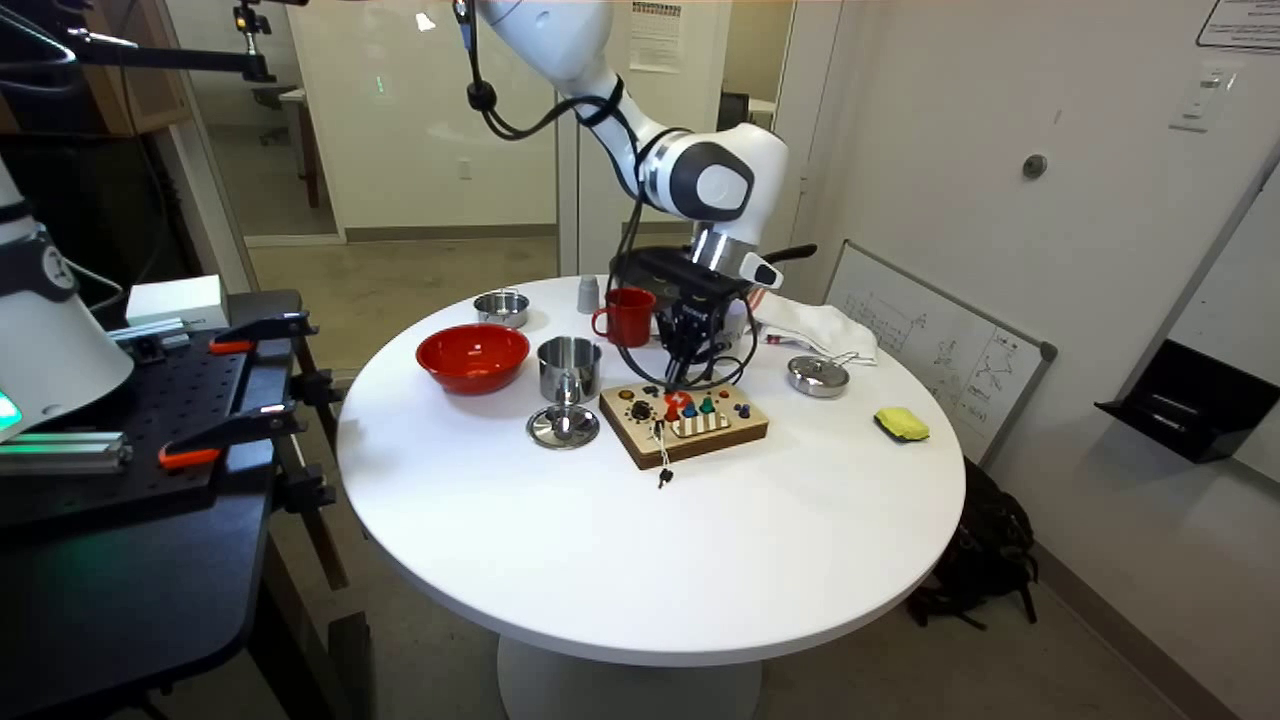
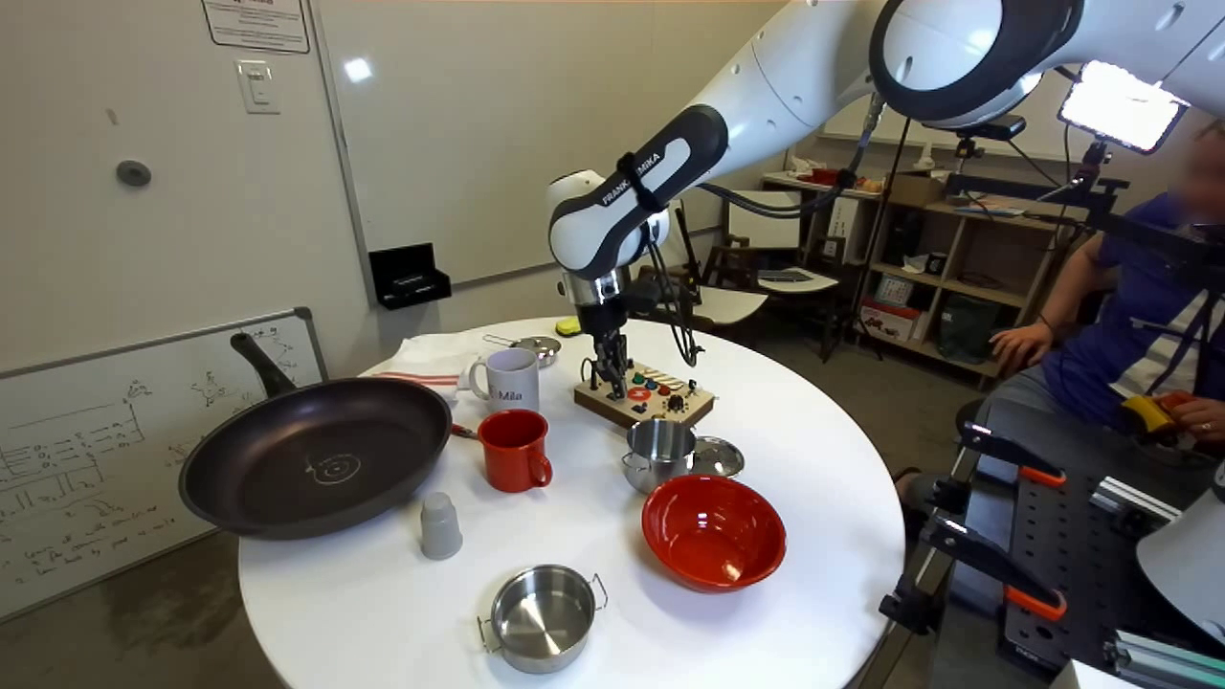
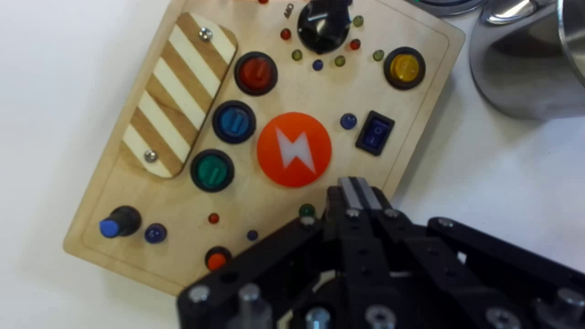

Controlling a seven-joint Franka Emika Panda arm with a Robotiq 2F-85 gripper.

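A wooden switch board (image 3: 181, 219) with coloured buttons, a black knob (image 3: 323, 24), a striped plate (image 3: 178, 96) and an orange lightning disc (image 3: 294, 150) lies flat on the white table. My gripper is shut, its fingertips together with nothing showing between them. In the wrist view the tips appear over the board's edge, close to the orange disc and below the blue rocker switch (image 3: 375, 132). Whether they touch the board I cannot tell. From the second exterior view, the gripper (image 2: 620, 394) points down at the side of the board (image 2: 660, 396) near the mugs.
Close to the board stand a steel pot (image 2: 659, 454), its lid (image 2: 718, 457), a red mug (image 2: 513, 450) and a white mug (image 2: 505, 380). A red bowl (image 1: 473, 359), dark pan (image 2: 322, 454) and grey cup (image 2: 439, 526) sit farther off. The table's front (image 1: 648, 552) is clear.
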